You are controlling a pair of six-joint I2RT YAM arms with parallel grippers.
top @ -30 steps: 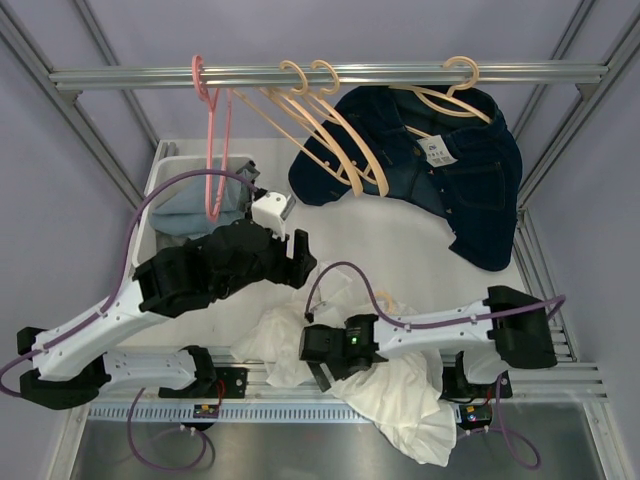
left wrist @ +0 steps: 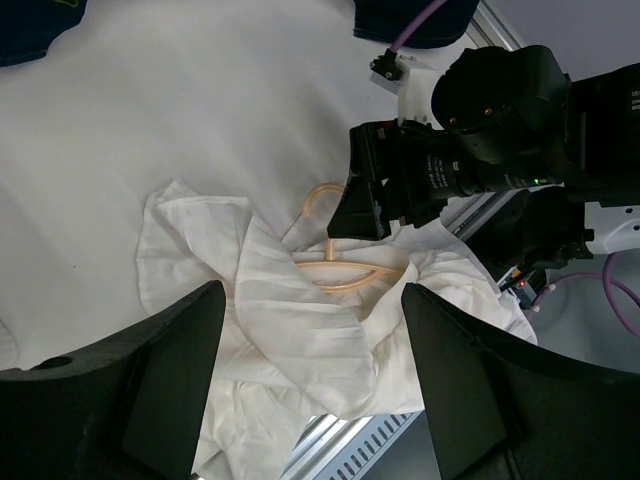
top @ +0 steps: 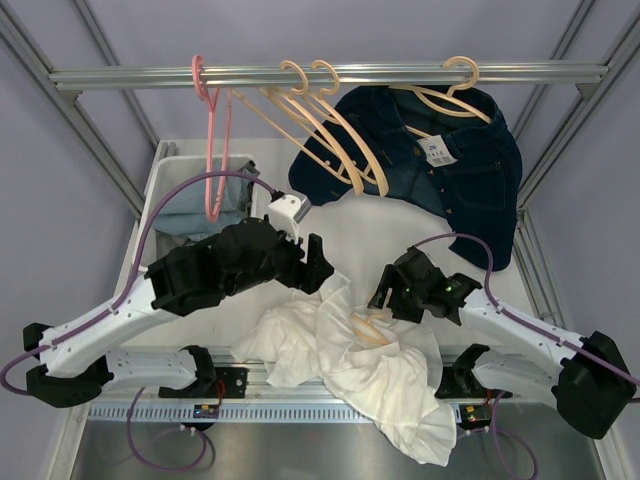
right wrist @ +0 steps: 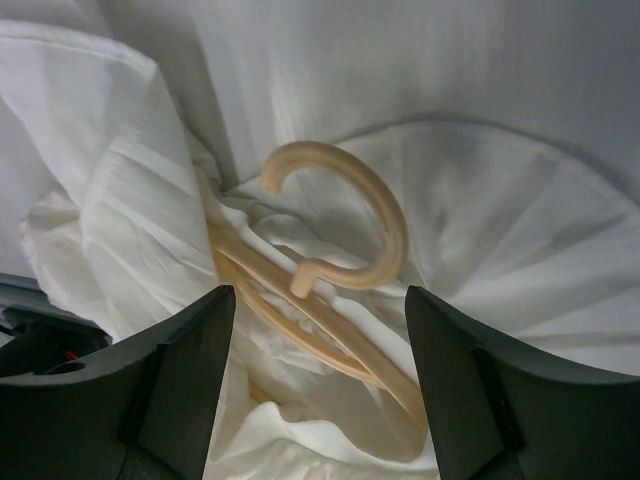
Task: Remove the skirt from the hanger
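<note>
A white skirt point(top: 400, 400) lies crumpled on the bench, with a tan hanger point(right wrist: 270, 280) among its folds, its hook uppermost in the right wrist view. My right gripper point(top: 390, 300) hangs just over the hanger, its fingers apart and nothing seen held between them. My left gripper point(top: 305, 260) is open above the bench at the skirt's upper left, with the cloth and hanger below it in the left wrist view.
A rail point(top: 390, 73) carries pink and tan hangers and dark denim point(top: 475, 180). A white bin point(top: 154, 200) with blue cloth is at the back left. The middle of the board point(top: 290, 230) is clear.
My right gripper has risen from low on the skirt and swung up and rightward to above the hanger's hook. My left gripper has shifted slightly right.
</note>
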